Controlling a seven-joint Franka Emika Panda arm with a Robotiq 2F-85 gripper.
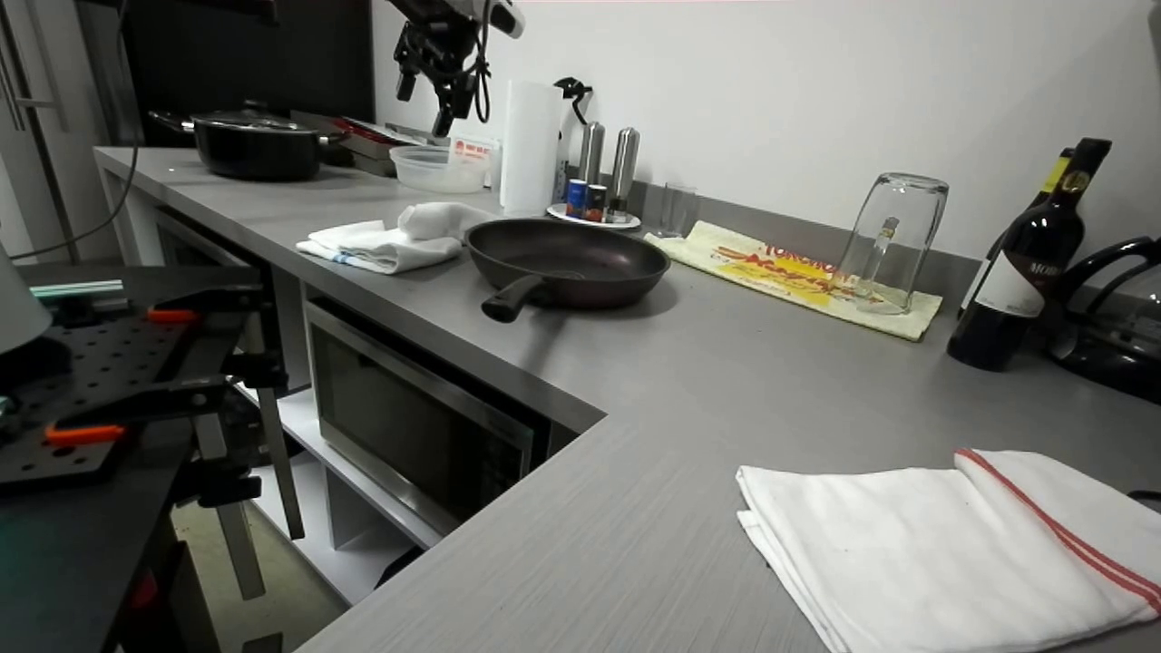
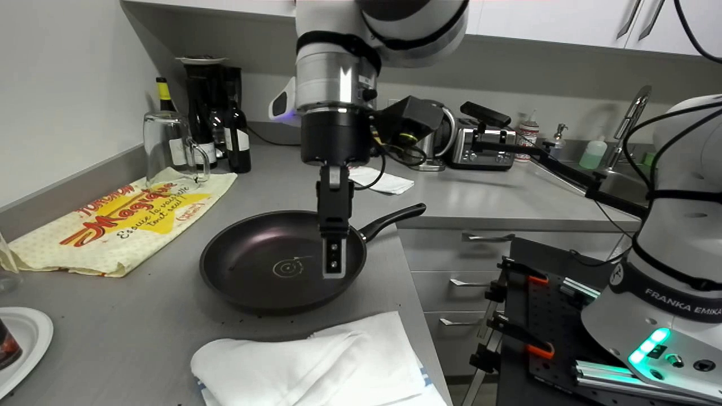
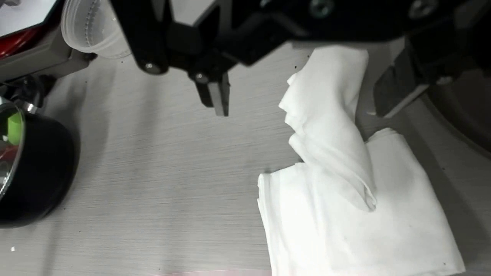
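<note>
My gripper (image 1: 424, 105) hangs in the air near the wall at the back, fingers spread and empty. In the wrist view its open fingers (image 3: 219, 101) stand on either side of a bunched part of a white towel (image 3: 363, 239), which lies below on the counter. Exterior view 2 shows the gripper side-on, one finger overlapping the dark frying pan (image 2: 271, 291) behind it. The pan rests on the counter just beyond the folded towel, its handle pointing over the front edge. Whether the fingers are near the towel's height does not show clearly; they look well above it.
A black pot (image 1: 256, 151) and a clear plastic tub (image 1: 419, 172) stand at the far end. Paper towels (image 1: 530, 147), steel mills (image 1: 623, 169) and an upturned glass mug (image 1: 894, 239) line the wall. A red-striped towel (image 1: 892, 544) lies in front. The counter corner holds wine bottles and a coffee maker.
</note>
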